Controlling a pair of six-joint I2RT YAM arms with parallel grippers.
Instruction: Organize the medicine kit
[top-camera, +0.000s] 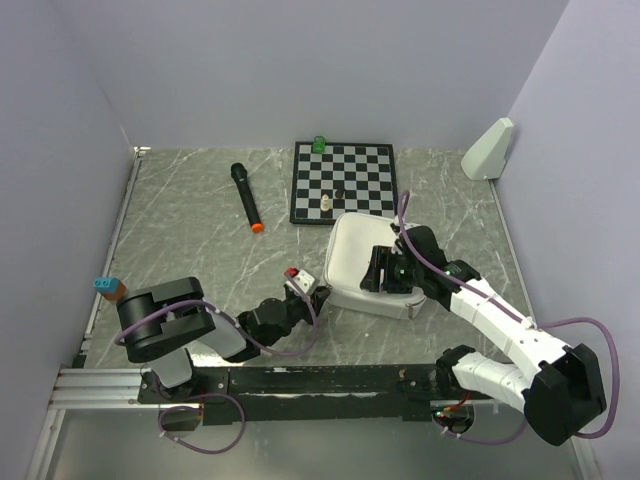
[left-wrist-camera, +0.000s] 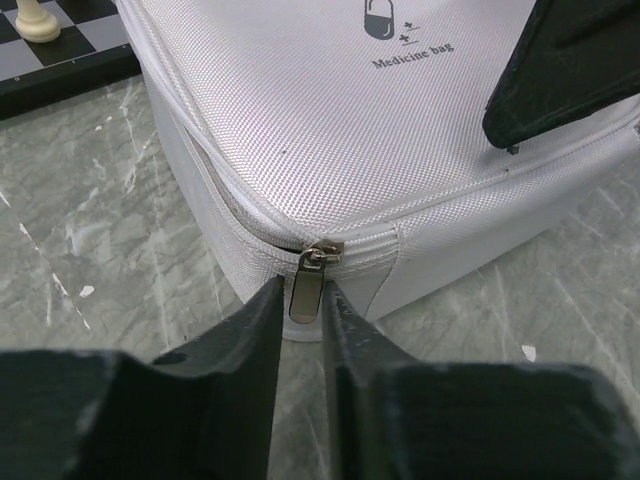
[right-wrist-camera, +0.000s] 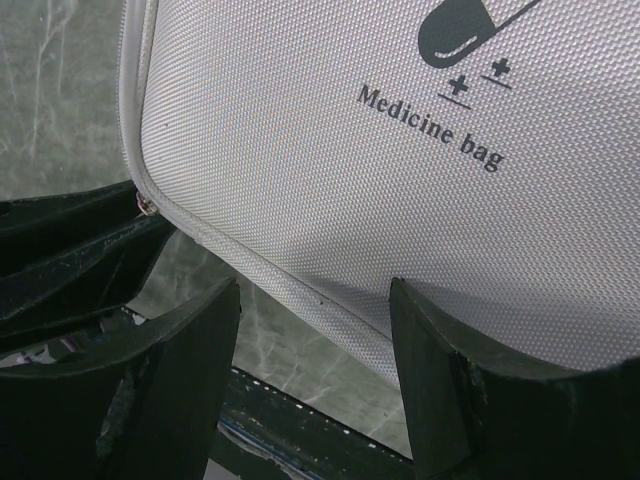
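Observation:
The white medicine bag (top-camera: 355, 250) lies on the table. In the left wrist view its zipper pull (left-wrist-camera: 307, 292) hangs at the near corner, between the fingertips of my left gripper, which are close around it; whether they are clamped on it I cannot tell. My right gripper is part open over the bag's lid, near its piped edge, with fabric, the grey table and a dark rail visible through the gap.
A chessboard (top-camera: 340, 175) with a few pieces sits behind the bag. A microphone (top-camera: 245, 197) lies left of it, and a white object (top-camera: 488, 150) stands at the back right. The middle left of the table is clear except for a blue and brown block at its edge.

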